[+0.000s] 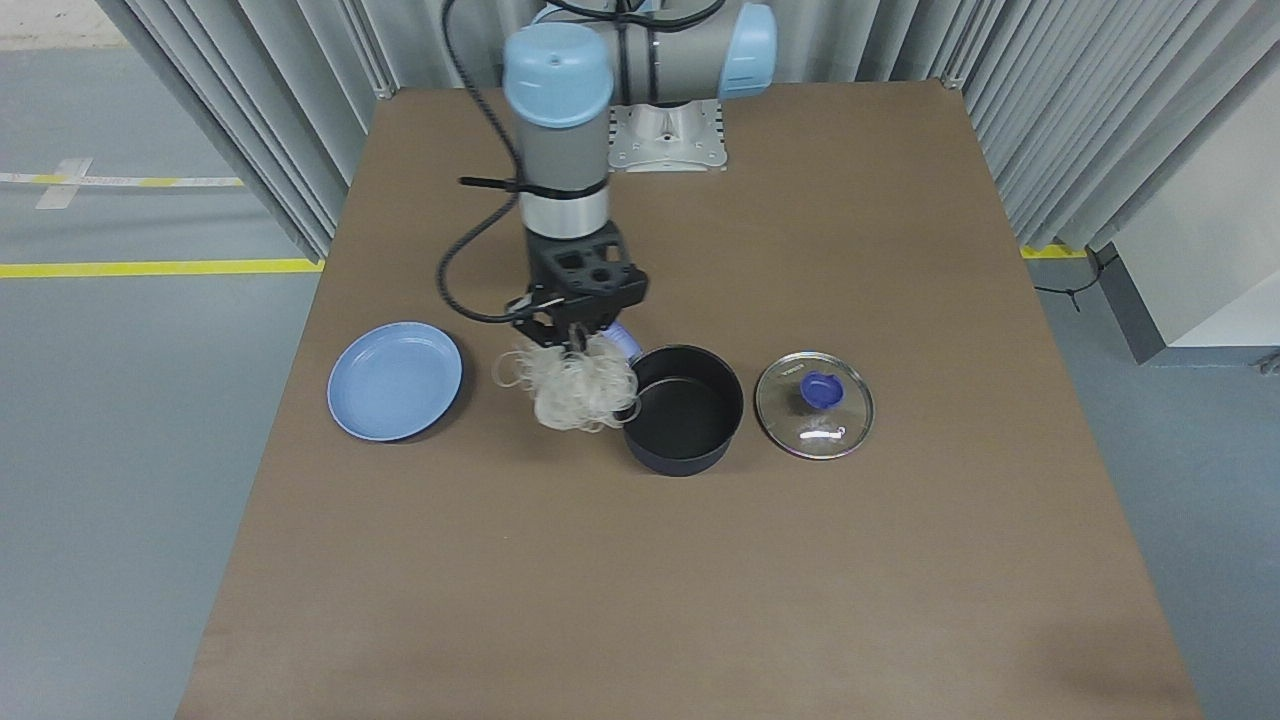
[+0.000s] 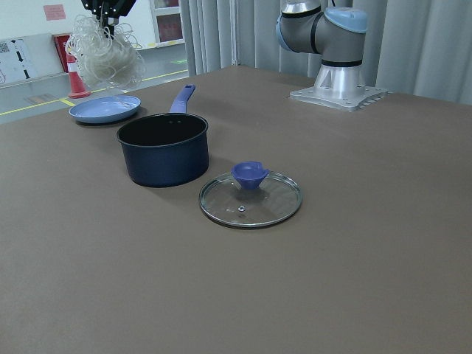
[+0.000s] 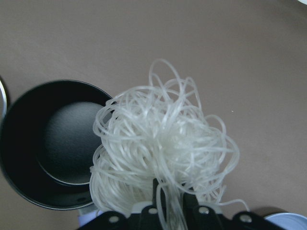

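A bundle of white noodle-like strands hangs from my gripper, which is shut on it, raised above the table just beside the dark saucepan, near its rim on the handle side. The pan's lilac handle is partly behind the bundle in the front view. The blue plate is empty, to the left of the pan in the front view.
A glass lid with a blue knob lies right of the pan in the front view. The near part and right side of the brown table are clear. The robot base stands at the back edge.
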